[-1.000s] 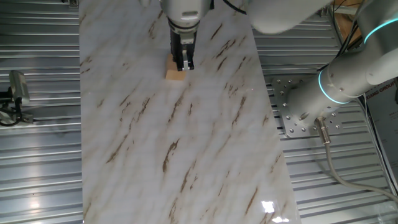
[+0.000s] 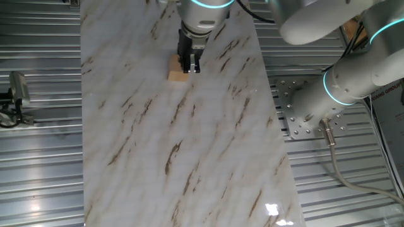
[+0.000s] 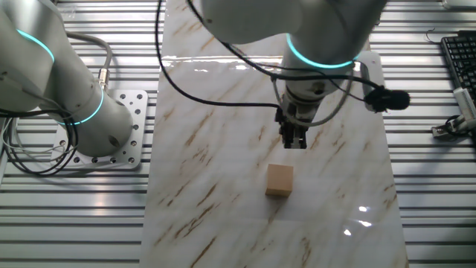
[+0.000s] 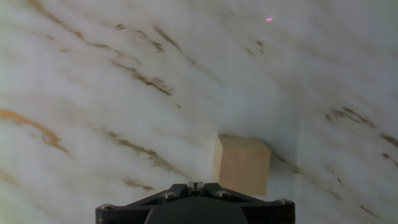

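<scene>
A plain light-wood block (image 3: 280, 179) rests on the marble-patterned table. From exterior view 2, my gripper (image 3: 294, 143) hangs above the table, clear of the block. Exterior view 1 has the gripper (image 2: 190, 65) overlapping part of the block (image 2: 177, 75), hiding its right upper side. In the wrist view the two fingertips meet at the bottom centre, so the gripper is shut with nothing visible between them. There the block (image 4: 243, 167) lies just beyond and to the right of the fingertips, its lower edge partly covered by the gripper.
The rest of the marble tabletop (image 2: 183, 145) is bare. Slatted metal surfaces (image 2: 41, 164) flank it on both sides. A black cable (image 3: 216, 102) loops from the arm over the table. A keyboard (image 3: 461, 63) lies off the table's side.
In exterior view 1 the gripper has shifted slightly right and turned a little, with the arm above it moving right too. The block has stayed where it was.
</scene>
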